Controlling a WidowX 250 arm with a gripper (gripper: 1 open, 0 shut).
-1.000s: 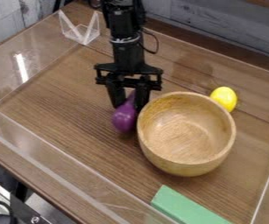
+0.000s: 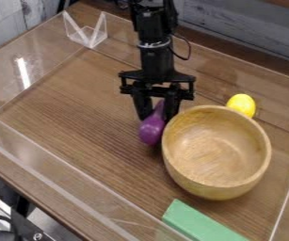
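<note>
The black gripper (image 2: pixel 157 102) is over a purple object (image 2: pixel 152 129), which rests at the left edge of a large wooden bowl (image 2: pixel 216 151). Its fingers reach down around the top of the purple object; whether they grip it is hard to tell.
A yellow object (image 2: pixel 241 104) lies behind the bowl at the right. A green block (image 2: pixel 203 224) is at the front right. Clear plastic pieces stand at the back left. The wooden table's left and middle are clear.
The gripper and purple object have shifted right since a second ago. The bowl has moved right as well.
</note>
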